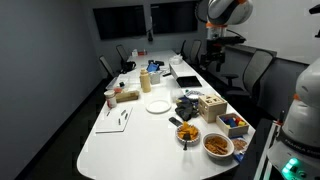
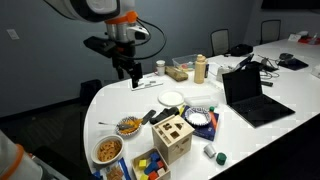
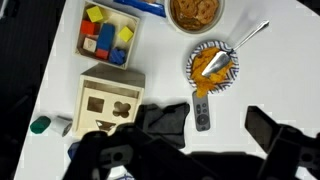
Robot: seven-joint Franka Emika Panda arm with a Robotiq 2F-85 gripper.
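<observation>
My gripper is open high above the table, its two black fingers far apart and nothing between them. In exterior view 1 the gripper [image 1: 211,62] hangs clear of everything, near the right side of the table. Below it in the wrist view lie a wooden shape box [image 3: 136,82] and a tray of coloured blocks [image 3: 128,14]. A patterned plate [image 3: 190,62] bears something orange [image 3: 207,76], with a spoon [image 3: 240,44] across it. Beside the plate are a grey remote [image 3: 202,113] and a dark cloth [image 3: 165,122].
A bowl of brown food [image 2: 108,152] stands near the block tray. A white plate [image 1: 158,106], bottles [image 1: 144,80] and a laptop [image 2: 256,95] are farther back. The table's left front part [image 1: 130,155] is bare.
</observation>
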